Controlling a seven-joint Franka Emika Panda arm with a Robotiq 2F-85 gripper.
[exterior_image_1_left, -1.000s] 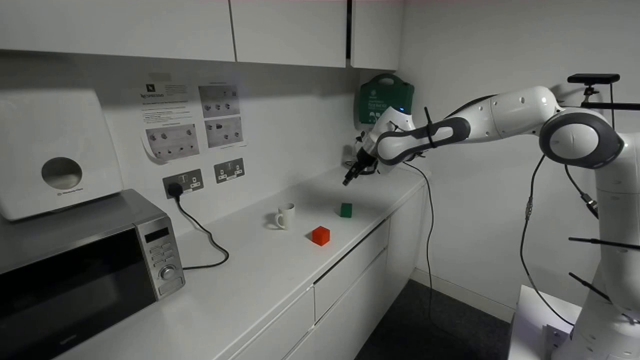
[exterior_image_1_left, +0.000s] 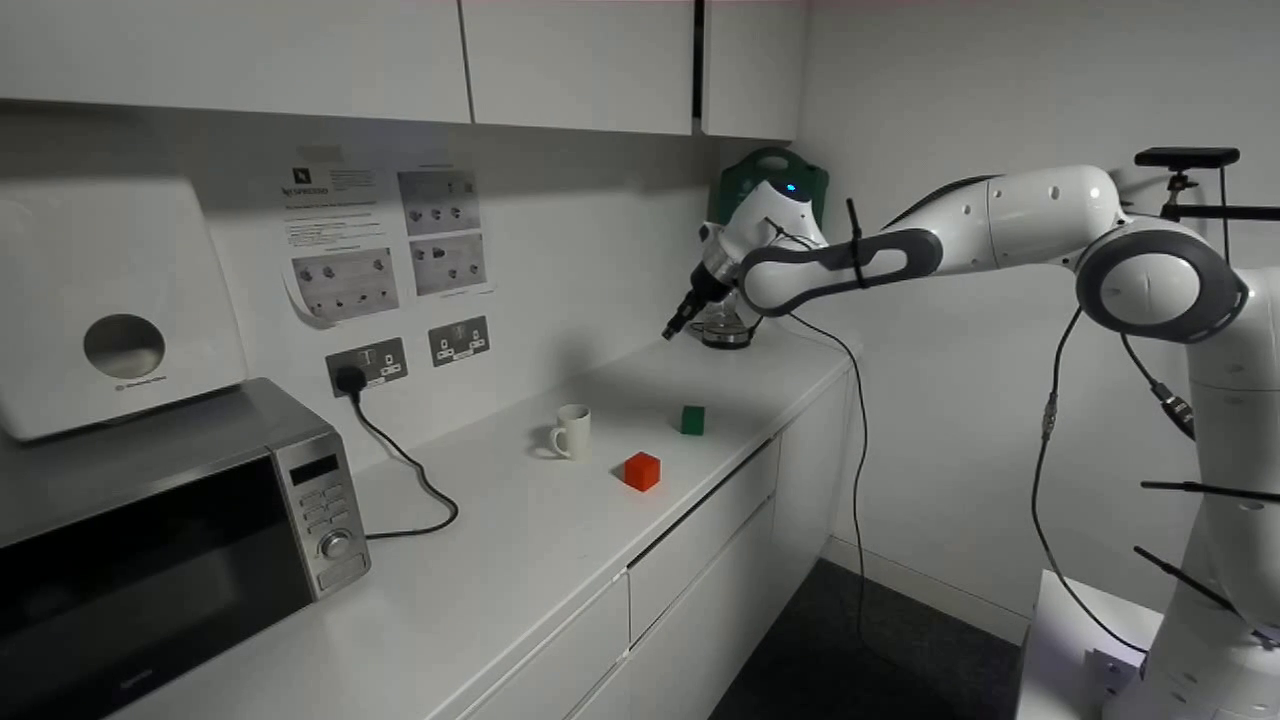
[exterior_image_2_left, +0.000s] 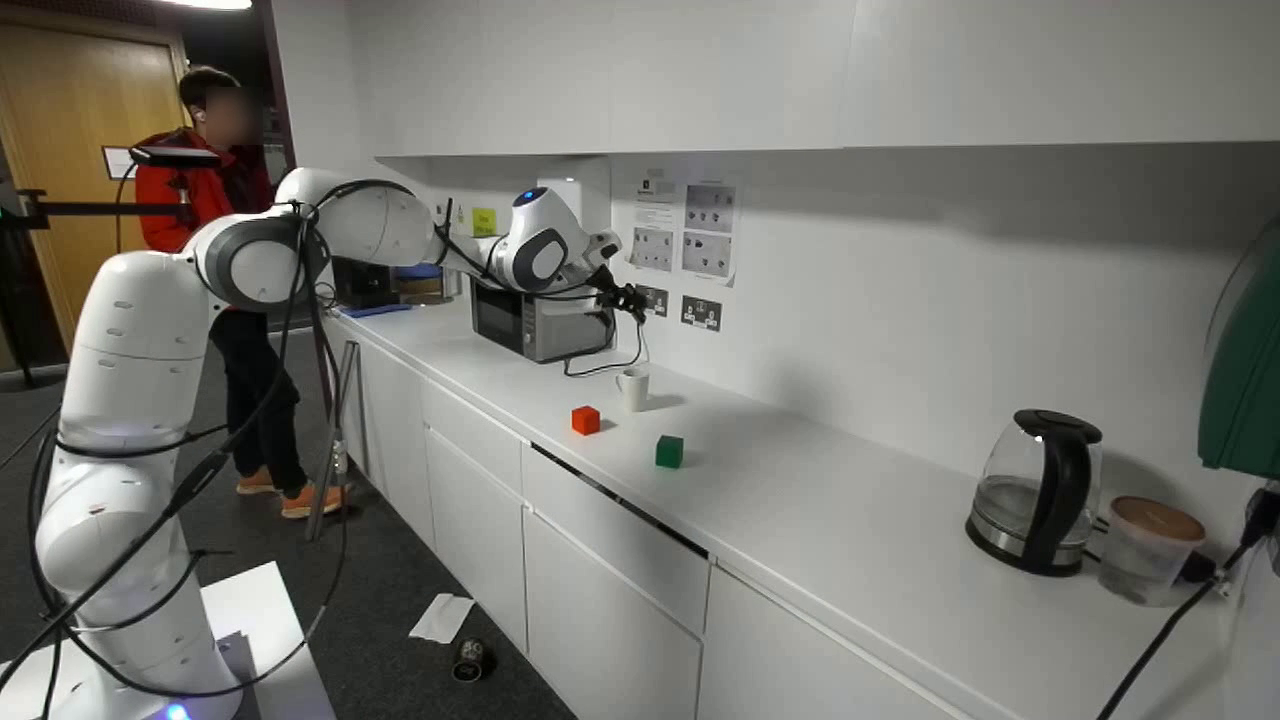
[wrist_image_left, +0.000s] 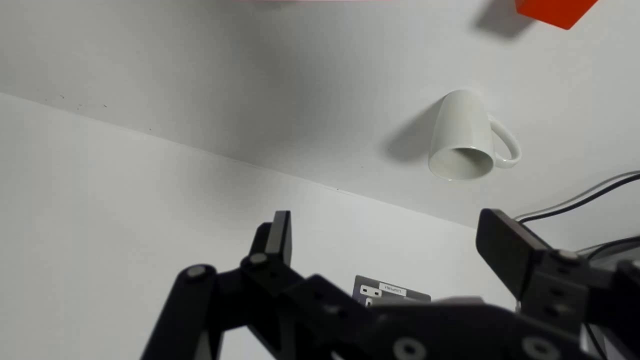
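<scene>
My gripper is open and empty, held in the air above the counter, tilted toward the back wall. In the wrist view a white mug (wrist_image_left: 465, 132) shows past the fingers, to the upper right, apart from them. The mug (exterior_image_1_left: 572, 432) stands upright on the counter with its handle toward the microwave side. A red cube (exterior_image_1_left: 642, 472) rests nearer the counter's front edge, and a green cube (exterior_image_1_left: 692, 420) lies farther toward the kettle end. Only a corner of the red cube (wrist_image_left: 555, 9) is in the wrist view; the green cube is out of it.
A microwave (exterior_image_2_left: 546, 324) with a black cable stands at one end of the counter (exterior_image_2_left: 828, 504). At the other end are a glass kettle (exterior_image_2_left: 1038, 492) and a lidded tub (exterior_image_2_left: 1149, 552). Wall cupboards (exterior_image_1_left: 576, 60) hang above. Between green cube and kettle the counter is clear.
My gripper has risen and shifted toward the back wall, left in exterior view 1. The mug and both cubes have stayed in place.
</scene>
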